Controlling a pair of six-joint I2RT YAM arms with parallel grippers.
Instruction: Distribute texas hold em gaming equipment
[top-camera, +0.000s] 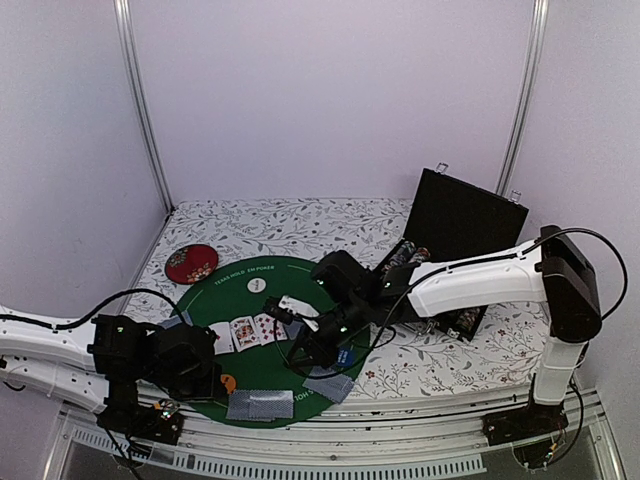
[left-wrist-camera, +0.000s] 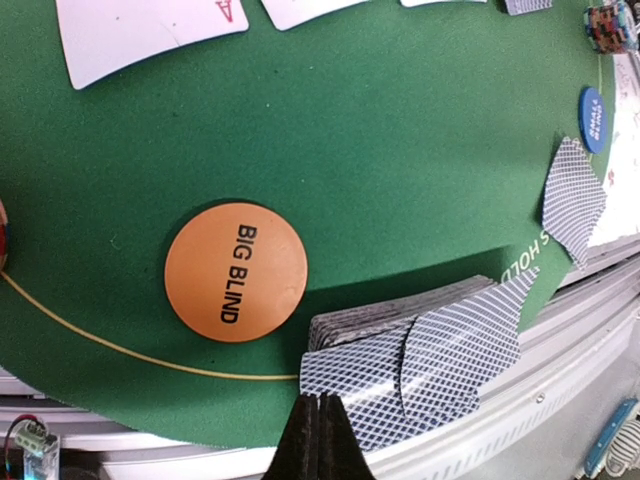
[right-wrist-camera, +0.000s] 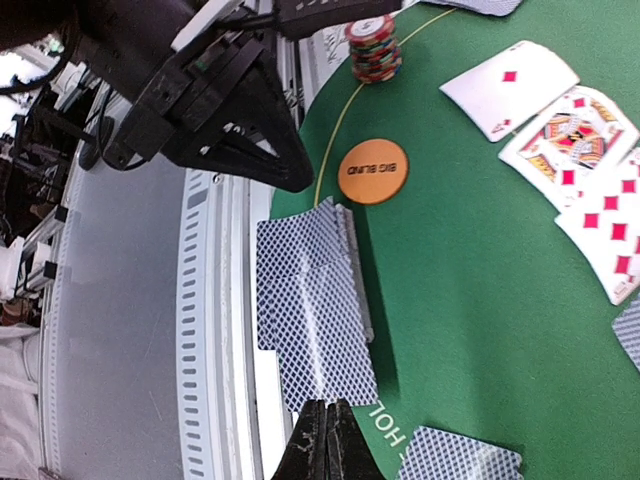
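Observation:
On the green round poker mat (top-camera: 230, 295), patterned card backs (top-camera: 260, 405) lie fanned over a deck at the front edge. In the left wrist view, the deck (left-wrist-camera: 385, 315) has cards (left-wrist-camera: 455, 350) spread over it. My left gripper is shut just at their near corner, nothing visible between its fingers. My right gripper is also shut and empty-looking, above the other end of these cards (right-wrist-camera: 315, 320). An orange BIG BLIND button (left-wrist-camera: 236, 272) lies beside the deck. A blue SMALL BLIND button (left-wrist-camera: 593, 120) lies farther right, near another card pile (left-wrist-camera: 574, 200).
Three face-up cards (top-camera: 244, 333) lie mid-mat. Chip stacks (right-wrist-camera: 373, 48) stand near the rim. A round red patterned pad (top-camera: 191, 264) sits at the back left; an open black case (top-camera: 465, 215) is at the right. The back table is clear between the red pad and the black case.

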